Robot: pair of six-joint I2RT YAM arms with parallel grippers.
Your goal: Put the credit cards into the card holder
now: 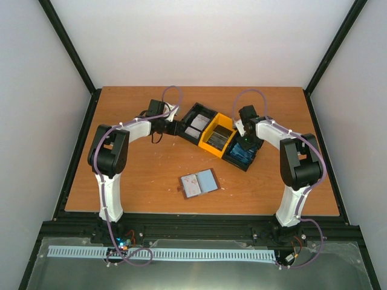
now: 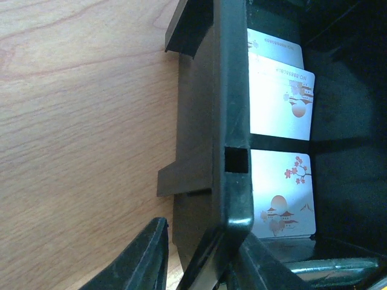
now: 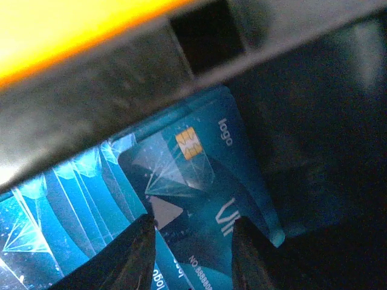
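Observation:
An open card holder (image 1: 200, 183) with a brown edge lies on the table's front half, pale on its left side and light blue on its right. White cards (image 2: 281, 99) with small printed pictures lie in the left black bin (image 1: 198, 113). Blue cards (image 3: 196, 175) overlap in the right black bin (image 1: 234, 162). At the left bin's outer corner, my left gripper is part open, its fingers on either side of the black wall, a gap showing on the outer side. Over the top blue card, my right gripper stands part open, nothing visibly clasped between its fingertips.
A yellow bin (image 1: 209, 148) with dark cards (image 1: 217, 139) joins the two black bins in a slanting row. Their raised walls stand close to both grippers. Bare wooden table (image 1: 133, 187) surrounds the card holder.

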